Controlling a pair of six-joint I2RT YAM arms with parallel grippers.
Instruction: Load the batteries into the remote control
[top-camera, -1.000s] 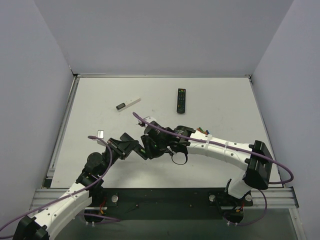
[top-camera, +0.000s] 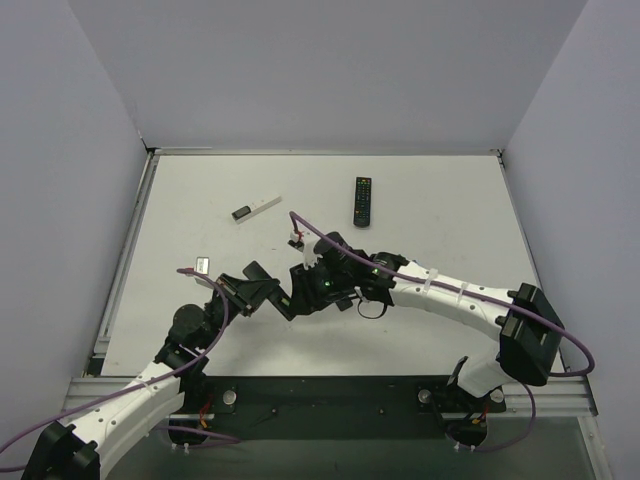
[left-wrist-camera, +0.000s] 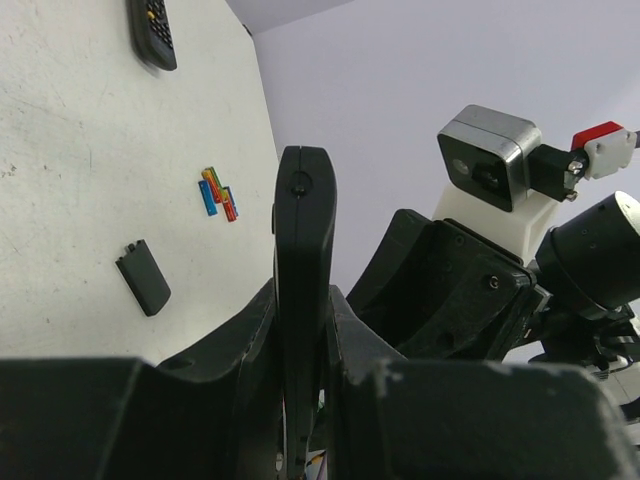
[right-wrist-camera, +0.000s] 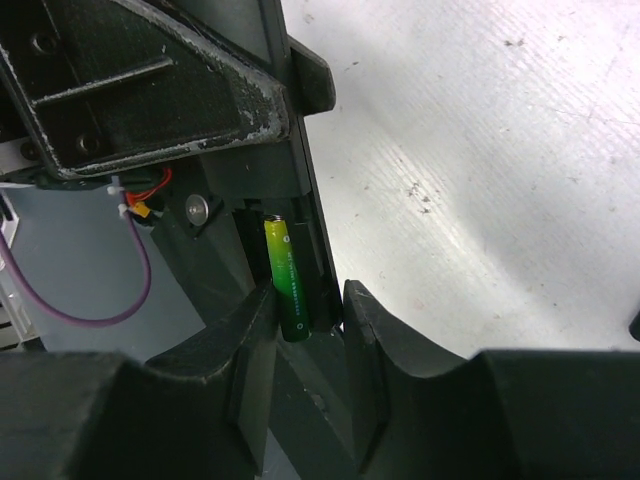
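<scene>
My left gripper (top-camera: 250, 290) is shut on the black remote (left-wrist-camera: 300, 210), held above the table with its back compartment facing my right gripper. In the right wrist view a green battery (right-wrist-camera: 285, 270) lies in the remote's open compartment. My right gripper is over the compartment's lower part, its fingertips at the battery's lower end with a narrow gap between them; whether it touches the battery is unclear. The detached battery cover (left-wrist-camera: 142, 275) lies on the table, and several coloured batteries (left-wrist-camera: 218, 193) lie beside it, farther back.
A second remote (top-camera: 362, 200) lies at the back of the table (top-camera: 450, 200). A white item with a dark end (top-camera: 256, 208) lies at the back left. The back and right of the table are mostly clear.
My right arm has moved slightly to the right and its wrist has shifted in the top view. The left gripper and the held remote are nearly unchanged.
</scene>
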